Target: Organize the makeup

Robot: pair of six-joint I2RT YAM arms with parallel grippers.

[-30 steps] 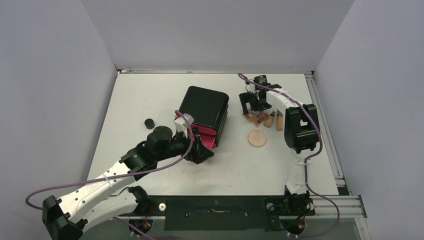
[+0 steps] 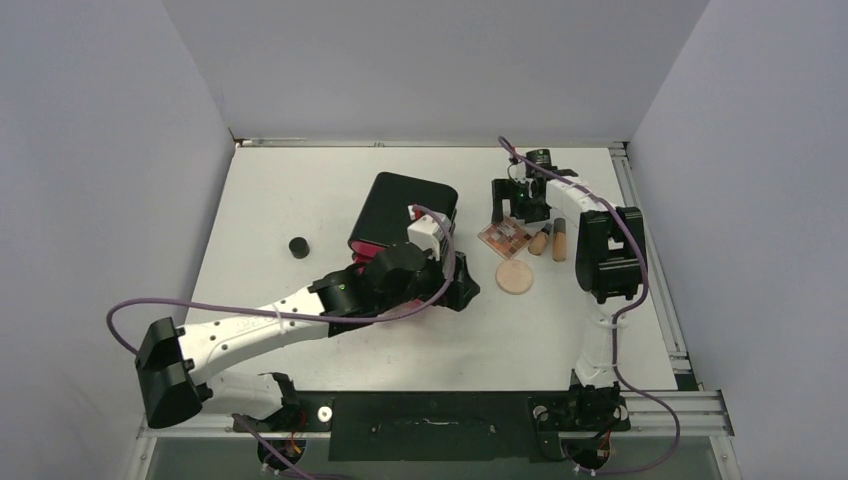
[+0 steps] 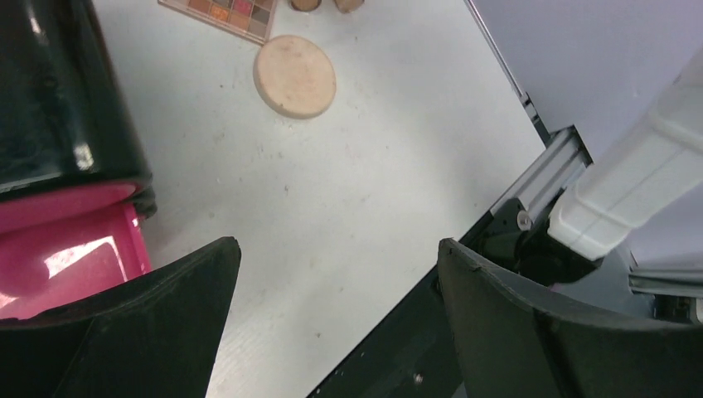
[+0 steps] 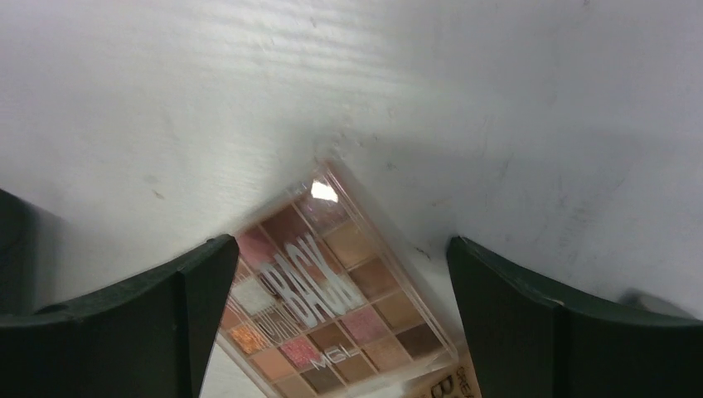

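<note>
The black makeup case (image 2: 400,205) has a pink tray (image 3: 62,261) showing under it. My open left gripper hangs over bare table just right of that tray, nothing between its fingers. My open right gripper is over the upper part of the eyeshadow palette (image 4: 348,307), which lies flat; whether the fingertips touch it I cannot tell. Below the palette in the top view lies a round beige compact (image 2: 514,277); two brown cosmetic items (image 2: 559,240) lie to its right.
A small black cylinder (image 2: 298,247) stands at the left. The table's left and front-centre areas are mostly clear.
My left gripper has moved right and toward the back, off the pink tray. My right gripper has moved right, uncovering more of the palette.
</note>
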